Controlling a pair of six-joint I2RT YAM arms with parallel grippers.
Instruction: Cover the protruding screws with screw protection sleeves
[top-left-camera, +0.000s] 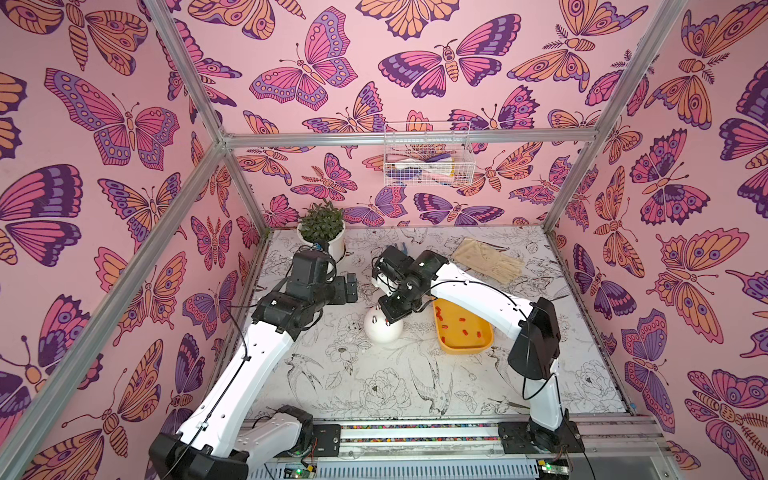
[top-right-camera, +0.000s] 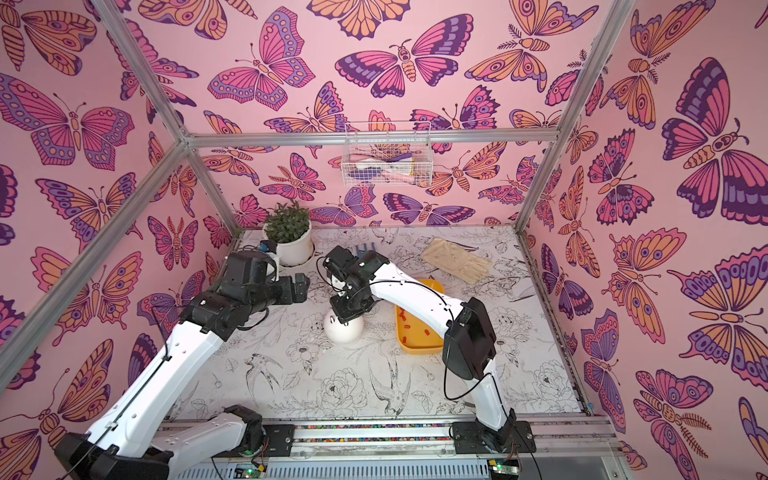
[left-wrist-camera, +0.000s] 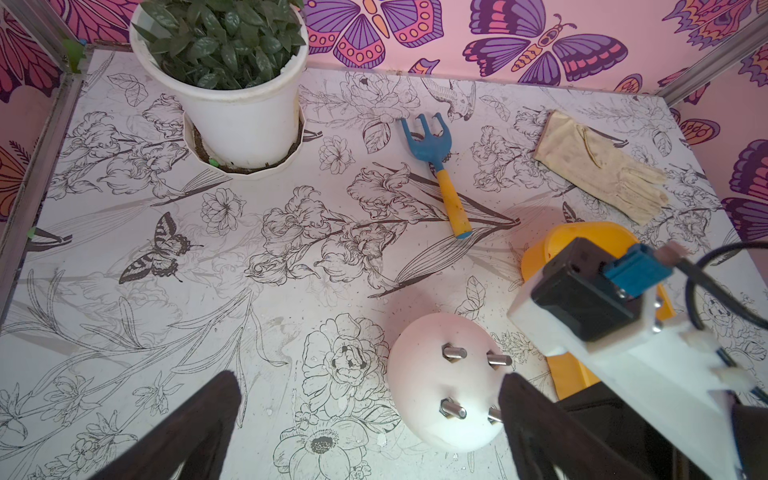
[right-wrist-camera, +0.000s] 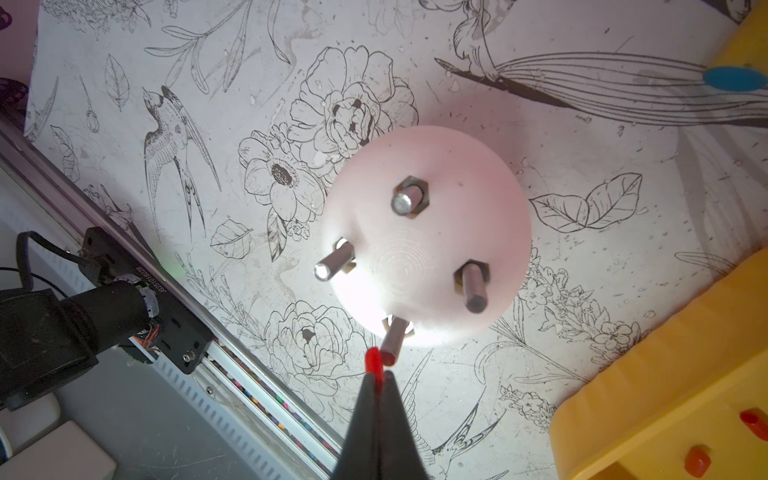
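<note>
A white dome (right-wrist-camera: 432, 240) with protruding metal screws stands on the table; every screw in the right wrist view is bare. My right gripper is shut, a small red sleeve (right-wrist-camera: 373, 361) gripped at its tips. The sleeve's end is right beside the lowest screw (right-wrist-camera: 393, 342) in that view; whether they touch I cannot tell. More red sleeves (right-wrist-camera: 697, 461) lie in the yellow tray (top-left-camera: 465, 349). Off to the dome's left, above the table, my left gripper is open, its fingers wide apart with nothing held.
A potted plant (left-wrist-camera: 240, 120) stands at the back left. A small blue fork with a yellow handle (left-wrist-camera: 453, 200) and beige gloves (left-wrist-camera: 600, 164) lie toward the back. The right arm reaches across the tray. The table's front left is clear.
</note>
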